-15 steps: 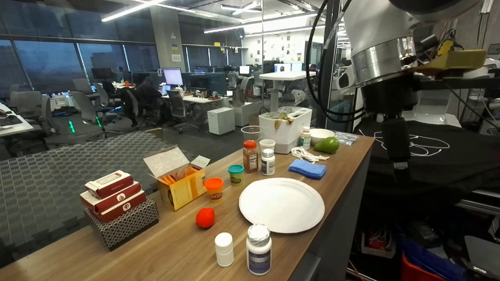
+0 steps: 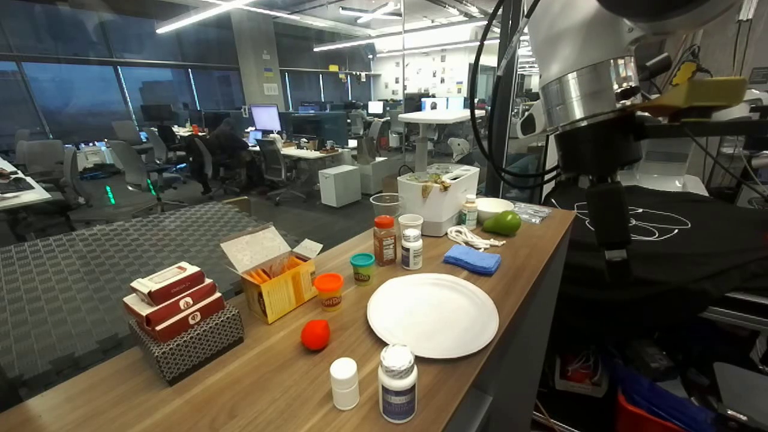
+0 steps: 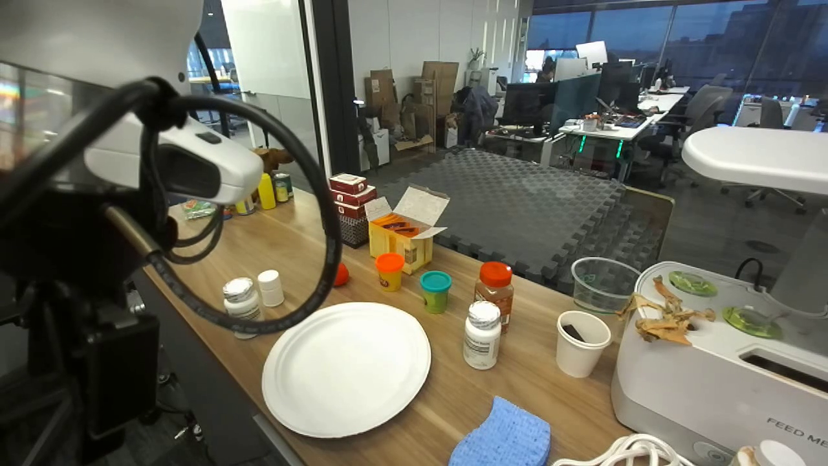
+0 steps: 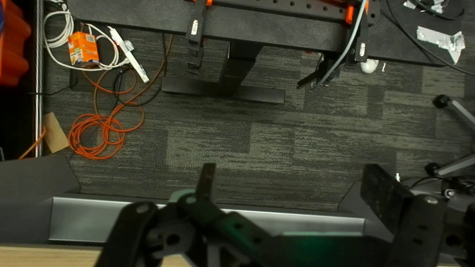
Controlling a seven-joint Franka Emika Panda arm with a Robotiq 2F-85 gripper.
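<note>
My gripper stands open in the wrist view, its two fingers wide apart and only floor visible between them. In exterior view 1 it hangs at the right, off the counter's edge and clear of every object. A white plate (image 2: 432,315) lies empty on the wooden counter. Near it are a red ball-like object (image 2: 315,335), an orange-lidded tub (image 2: 329,291), a teal-lidded tub (image 2: 362,269) and a blue cloth or sponge (image 2: 472,259). Two white bottles, one small (image 2: 344,384) and one larger (image 2: 398,383), stand at the near end.
An open yellow box (image 2: 281,285) and stacked red boxes (image 2: 175,302) line the counter's far edge. Toward the white planter (image 2: 437,199) stand a red-capped jar (image 2: 384,241), another white bottle (image 2: 411,249) and a paper cup (image 3: 582,344). A black cable (image 3: 314,225) loops beside the arm.
</note>
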